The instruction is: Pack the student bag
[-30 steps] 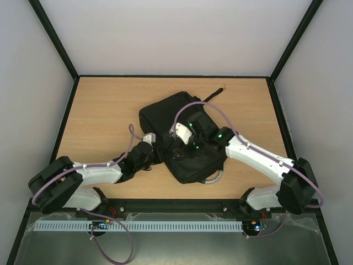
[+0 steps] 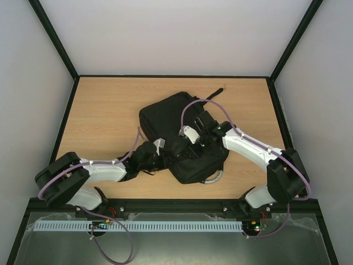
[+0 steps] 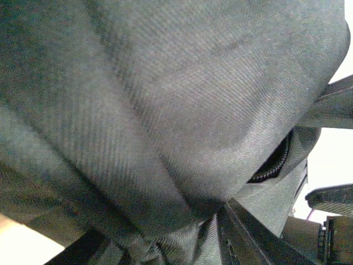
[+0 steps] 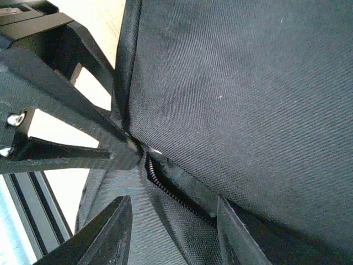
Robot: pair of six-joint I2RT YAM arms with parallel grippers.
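The black bag (image 2: 168,116) lies on the wooden table under both grippers. My left gripper (image 2: 168,160) is at its front left edge, close to my right gripper (image 2: 190,152). In the left wrist view the bag's cloth (image 3: 143,99) fills most of the frame, a zip (image 3: 270,171) showing at the right; whether that gripper grips cloth is unclear. In the right wrist view my right gripper has its fingers apart over an open zipper (image 4: 171,187) edge, with the other gripper's fingers (image 4: 71,116) at that zip on the left. What lies between either pair is hard to tell.
A strap (image 2: 215,93) sticks out at the bag's back right and a handle (image 2: 212,178) at its front right. The wooden table (image 2: 105,110) is bare left of the bag, with narrow free room at the right.
My left gripper has moved right, further onto the bag. The right gripper and arm have shifted slightly.
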